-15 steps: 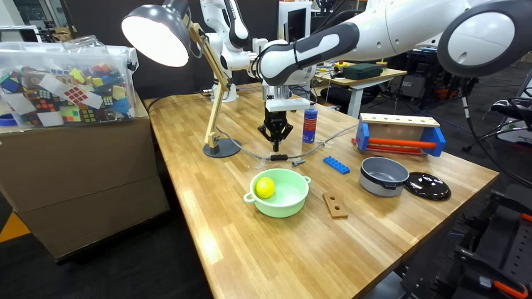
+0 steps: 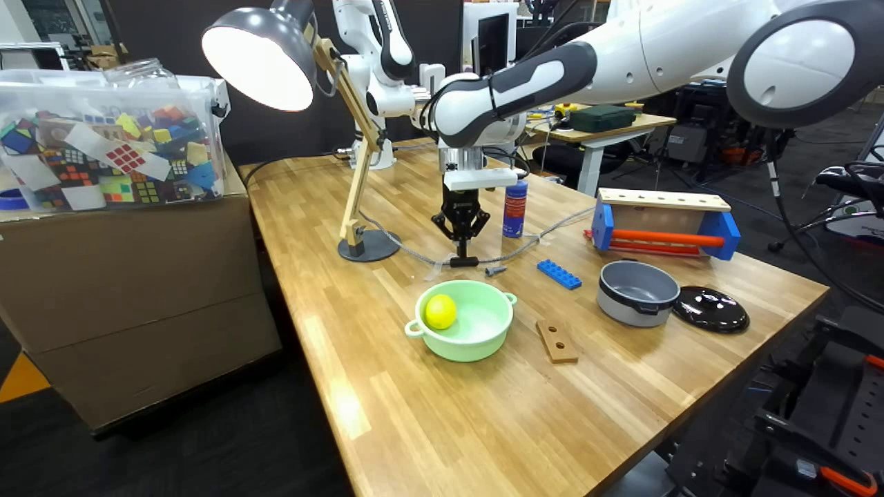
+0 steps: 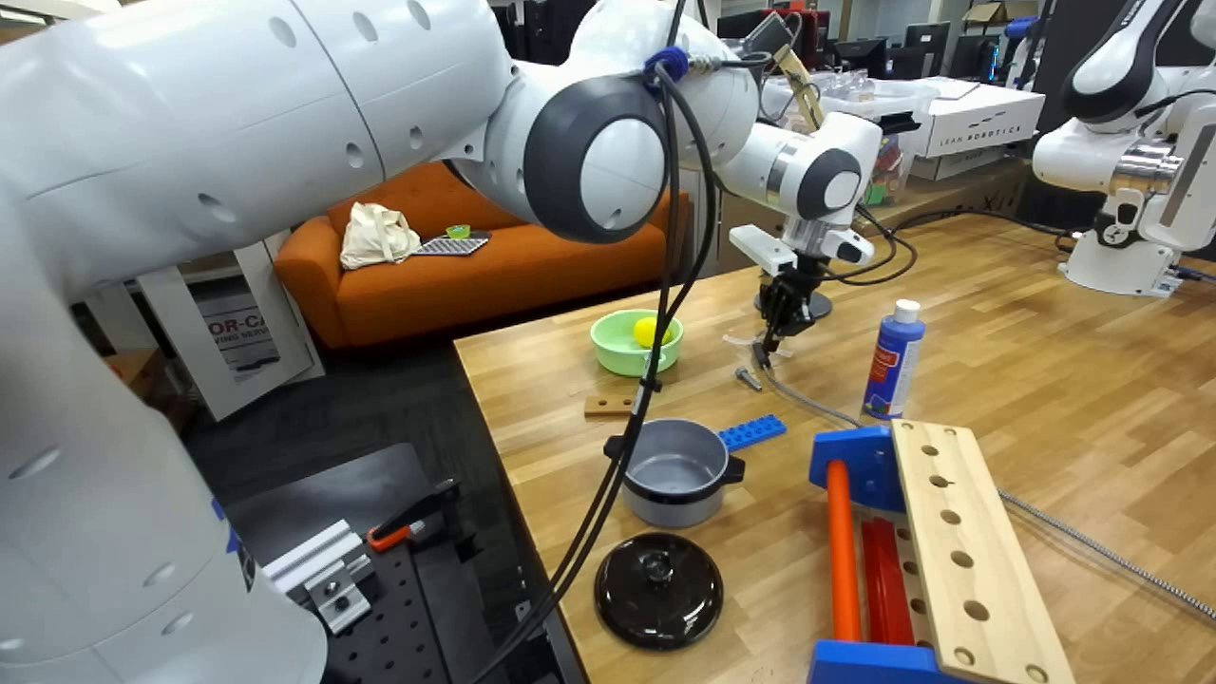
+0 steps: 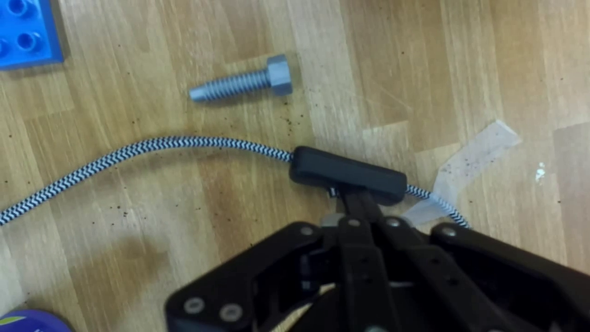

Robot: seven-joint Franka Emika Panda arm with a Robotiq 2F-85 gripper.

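Observation:
A black inline switch [image 4: 348, 170] sits on the lamp's patterned cord [image 4: 182, 142], lying on the wooden table. My gripper points down with its fingers pressed together and nothing showing between them. In the wrist view its tips overlap the near side of the switch, right of the middle. They look to be touching it, though the exact contact is hidden under the fingertips. From the first exterior view, the gripper [image 2: 462, 253] stands directly over the switch [image 2: 464, 261]. The desk lamp [image 2: 263, 58], left of the arm, has a brightly lit head.
Close by lie a grey bolt [image 4: 243, 83] and a blue brick [image 2: 559, 274]. A green bowl [image 2: 487, 327] holding a yellow ball [image 2: 440, 311] stands in front. A blue bottle [image 3: 892, 363] stands behind; a grey pot [image 2: 638, 291] is to the right. Clear tape [image 4: 474, 157] touches the cord.
My gripper has come down slightly, from just above the switch to its surface. It was shut before as well. The lamp's head is lit in both frames.

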